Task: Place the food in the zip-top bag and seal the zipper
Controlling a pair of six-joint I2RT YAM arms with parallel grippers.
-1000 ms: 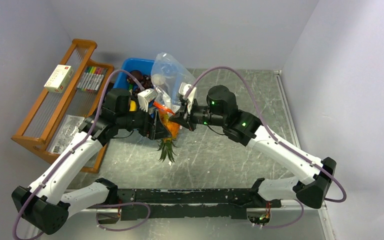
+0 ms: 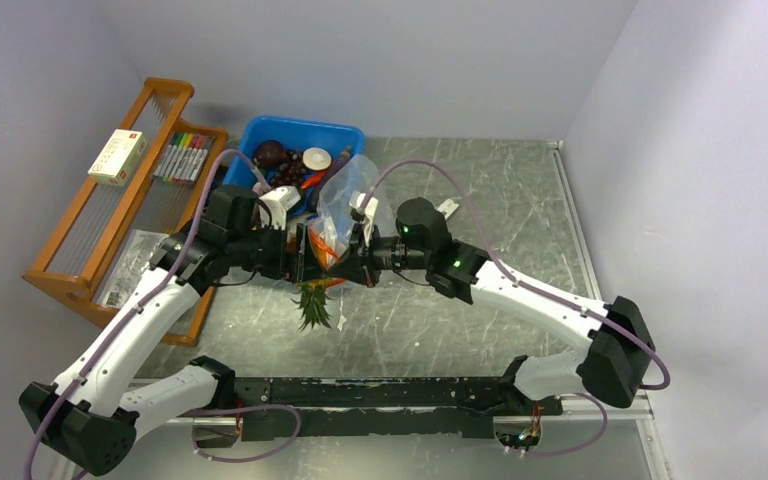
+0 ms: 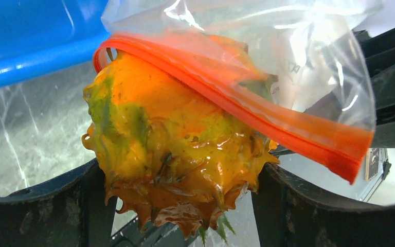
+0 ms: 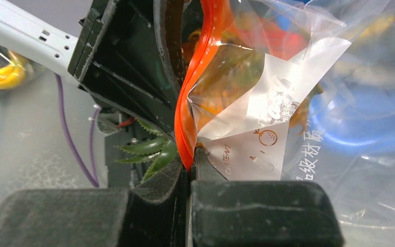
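A spiky yellow-orange fruit [image 3: 169,159], with green leaves [image 2: 314,306] below it, sits between the fingers of my left gripper, which is part open and moving. The clear zip bag [image 2: 338,205] with an orange zipper [image 3: 339,157] lies over the fruit's top; its lower part shows outside the bag in the left wrist view. My right gripper is shut on the bag's edge at the orange zipper [image 4: 185,123], facing the left gripper. How far the fruit sits inside is partly hidden.
A blue basket [image 2: 310,132] at the back holds eggplant, grapes and other food. A wooden rack [image 2: 75,265] with markers and a box stands at the left. The counter's right part [image 2: 500,210] is mostly clear.
Both grippers have shifted a little left and down in the top view, with the fruit. The bag has swung lower, uncovering more of the basket.
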